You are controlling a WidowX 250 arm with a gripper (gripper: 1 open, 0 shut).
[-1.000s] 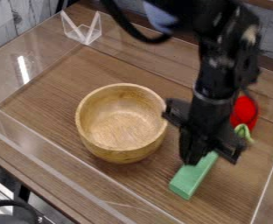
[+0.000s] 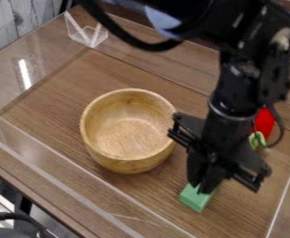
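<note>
My black gripper (image 2: 212, 163) hangs low on the right, over a green block (image 2: 200, 198) that lies on the wooden table, mostly hidden under it. The gripper looks shut; whether anything is between its fingers is hidden.
A wooden bowl (image 2: 125, 125) sits left of the gripper. A red object (image 2: 266, 121) with a green part lies behind the gripper at the right. A small clear object (image 2: 85, 28) is at the back left. The table's left side (image 2: 48, 102) is clear.
The gripper has come down and toward the front over the green block, now covering more of it. The bowl has not visibly moved.
</note>
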